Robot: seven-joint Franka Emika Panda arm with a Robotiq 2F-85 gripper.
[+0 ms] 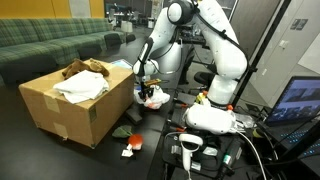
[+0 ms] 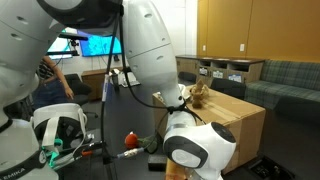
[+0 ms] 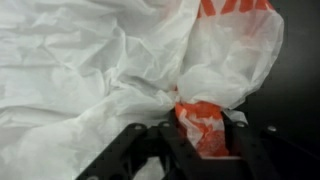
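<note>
A crumpled white plastic bag point(image 3: 100, 70) with red-orange lettering point(image 3: 225, 8) fills most of the wrist view. Its bunched red patch point(image 3: 205, 125) lies between the dark fingers of my gripper, low in that view. Whether the fingers press on the plastic does not show. In exterior view 1 my gripper point(image 1: 146, 92) is down at the bag point(image 1: 158, 98), beside the cardboard box's right end. Exterior view 2 shows my white arm point(image 2: 200, 150) reaching down, with the fingers out of sight.
A big cardboard box point(image 1: 65, 118) holds a brown item point(image 1: 82, 69) and a white one point(image 1: 82, 85). Small things, among them a red-orange one point(image 1: 135, 142), lie on the dark table in front of it.
</note>
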